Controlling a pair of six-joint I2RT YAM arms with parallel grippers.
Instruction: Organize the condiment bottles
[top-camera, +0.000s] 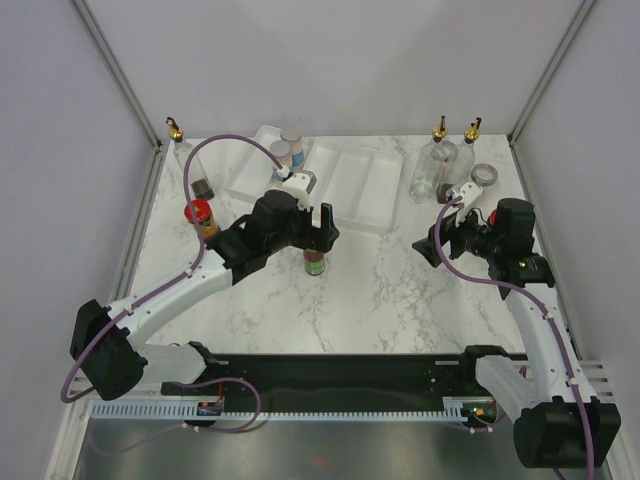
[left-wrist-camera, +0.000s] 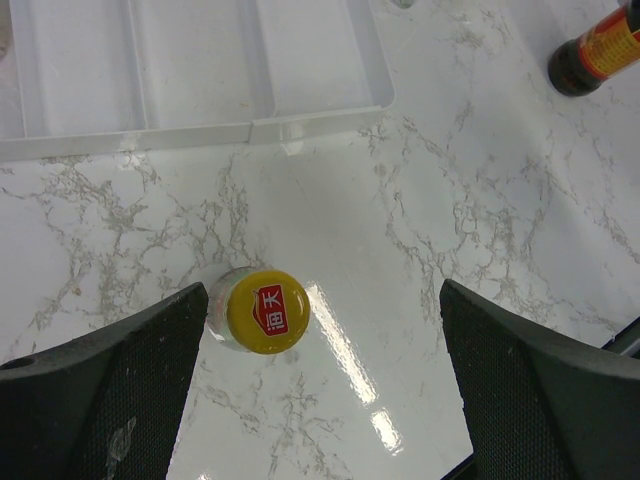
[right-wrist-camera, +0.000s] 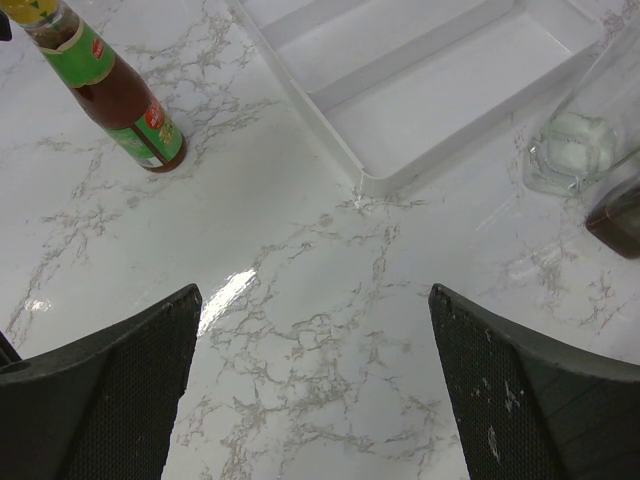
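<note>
My left gripper hangs open over a bottle with a yellow cap (left-wrist-camera: 268, 312), which stands between and below its fingers; in the top view its green label (top-camera: 314, 262) shows under the gripper. In the right wrist view that sauce bottle (right-wrist-camera: 150, 135) stands left of the white trays (right-wrist-camera: 430, 100). My right gripper is open above bare marble near the right side. Glass pourer bottles (top-camera: 430, 165) stand at the back right, another (top-camera: 195, 170) at the back left, with a red-capped jar (top-camera: 200, 215) in front of it.
Two trays (top-camera: 395, 190) sit at the back centre, with jars (top-camera: 292, 140) at the left one. A short jar (top-camera: 484, 175) stands at the back right, and a red-labelled bottle (left-wrist-camera: 600, 55) shows in the left wrist view. The front centre-right marble is clear.
</note>
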